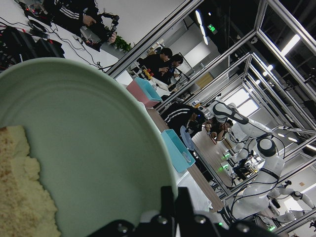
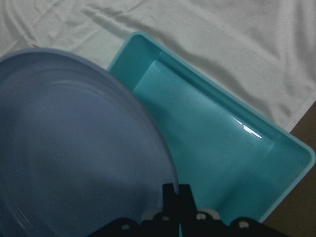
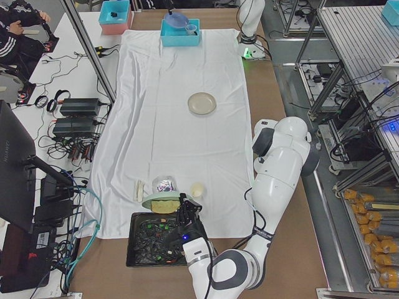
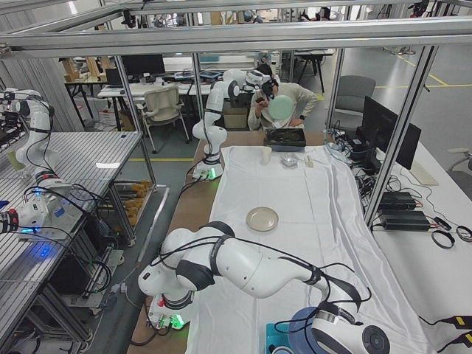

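Note:
My left gripper is shut on the rim of a pale green plate (image 1: 89, 138) carrying a yellow, bread-like piece (image 1: 24, 187). It holds the plate steeply tilted near the black tray (image 3: 149, 246) at the table's near end. My right gripper is shut on the rim of a blue plate (image 2: 79, 143), over the turquoise bin (image 2: 207, 138) at the far end, which also holds a small cup (image 3: 191, 29).
A beige plate (image 3: 201, 103) lies mid-cloth. A clear packet (image 3: 164, 183), a cream cup (image 3: 197, 189) and a pale slim item (image 3: 139, 190) lie near the green plate. The middle of the cloth is mostly free.

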